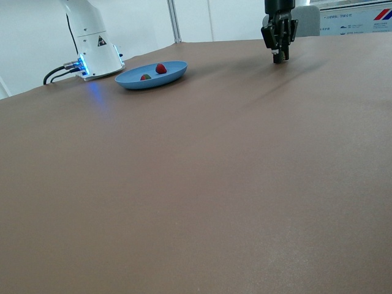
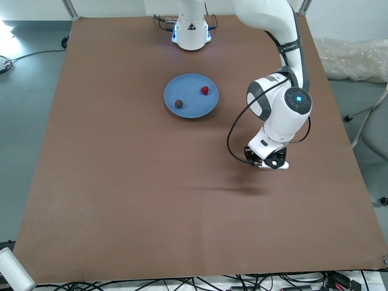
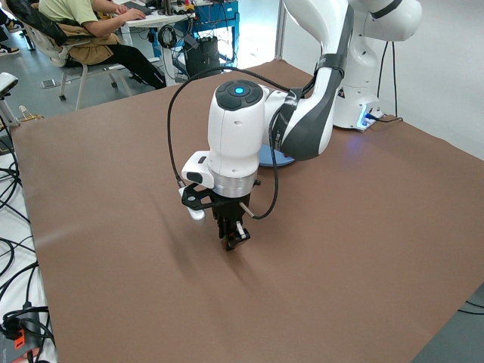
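Note:
A blue plate (image 2: 191,103) with two small strawberries, one red (image 1: 160,68) and one partly green (image 1: 145,77), rests on the brown table (image 2: 133,200). My gripper (image 1: 280,56) points down just above or at the table surface, to the right of the plate and nearer the front in the left view. In the right view the gripper (image 3: 234,242) hangs below the white wrist. Its dark fingers are small and overlapping, so I cannot tell whether they are open or shut. No object shows at its fingertips.
The white robot base (image 2: 191,33) stands at the back behind the plate, with cables beside it. The rest of the tabletop is clear. Cables lie along the table's edge, and a seated person (image 3: 91,34) is beyond it.

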